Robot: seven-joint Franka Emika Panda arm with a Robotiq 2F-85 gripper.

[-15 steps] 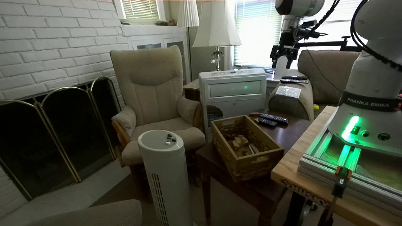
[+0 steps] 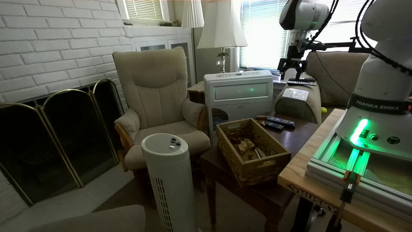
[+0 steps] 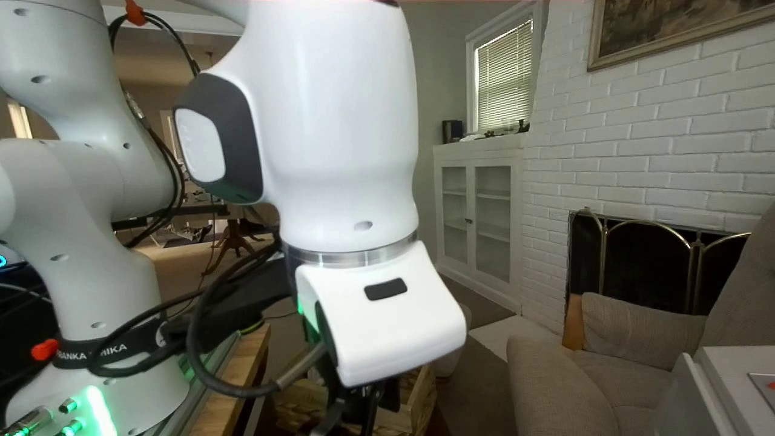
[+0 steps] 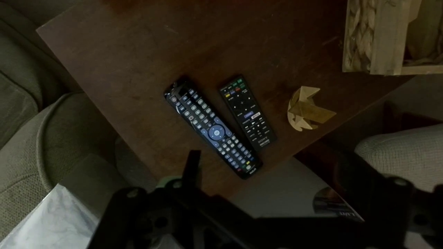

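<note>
My gripper (image 2: 289,72) is open and empty, above the sofa arm and the far end of the dark table in exterior view 1. In the wrist view, a finger (image 4: 192,170) shows at lower left; the other is dark against the background. Beyond the fingers, a long black remote (image 4: 216,132) and a shorter black Sony remote (image 4: 247,112) lie side by side on the dark wooden table (image 4: 137,54). A pale brown, jagged piece (image 4: 309,110) rests to their right. Exterior view 2 mostly hides the gripper behind the white hand.
A wooden basket (image 2: 262,164) holding several wood blocks stands on the same table. More remotes (image 2: 301,82) and a pale packet (image 2: 295,94) rest on the sofa arm. A white appliance (image 2: 239,101) stands beside the table, with a tower fan (image 2: 170,185) in front. The table's right part is bare.
My gripper has come down and shifted slightly to the right in exterior view 1. The remotes and basket have stayed in place.
</note>
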